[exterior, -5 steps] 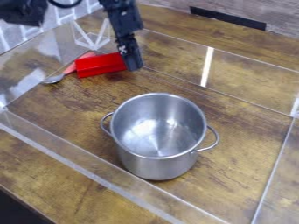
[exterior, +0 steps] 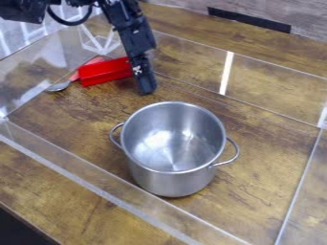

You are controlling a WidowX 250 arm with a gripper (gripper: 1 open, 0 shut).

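Observation:
My black gripper [exterior: 143, 75] is low at the upper left of the camera view, beside the right end of a red box-like object [exterior: 102, 71]; whether it touches it or is shut is hard to tell. A spoon [exterior: 59, 86] with a metal bowl lies at that object's left, partly hidden behind it. A large steel pot [exterior: 173, 148] with two handles stands at the middle bottom.
The wooden tabletop [exterior: 262, 134] is clear to the right of the pot and at the lower left. Transparent panels or edges border the area. A dark slotted strip runs along the back right.
The arm and gripper have moved down and slightly toward the camera, to beside the red object. The pot has not moved.

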